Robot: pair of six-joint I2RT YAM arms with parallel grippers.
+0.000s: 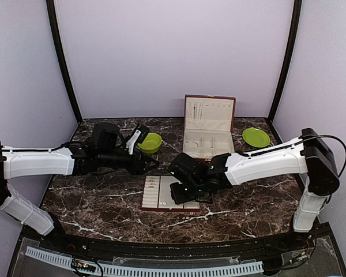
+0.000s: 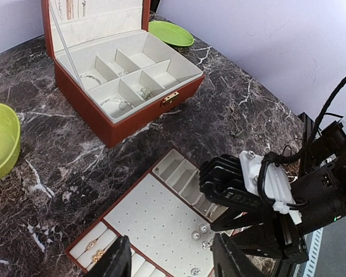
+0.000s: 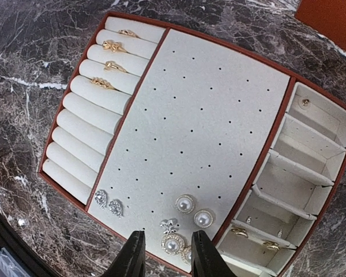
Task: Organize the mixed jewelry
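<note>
The shallow jewelry tray (image 1: 167, 209) lies open at the middle front. In the right wrist view, gold rings (image 3: 106, 64) sit in the upper roll slots, and pearl earrings (image 3: 203, 219), a silver flower-like earring (image 3: 169, 225) and silver studs (image 3: 115, 208) are on the white board's near part. My right gripper is open above those earrings, its fingers apart and holding nothing visible. Over the tray's far left side, my left gripper stands open, nothing showing between its fingers. The red-brown jewelry box (image 2: 144, 124) stands open behind, a few pieces in its compartments.
A green bowl (image 1: 150, 143) stands behind the left arm, and a green plate (image 1: 256, 137) lies at the back right. Small gold pieces (image 3: 271, 245) rest in the tray's side compartments. Both arms are close together over the tray; table is otherwise bare at the front.
</note>
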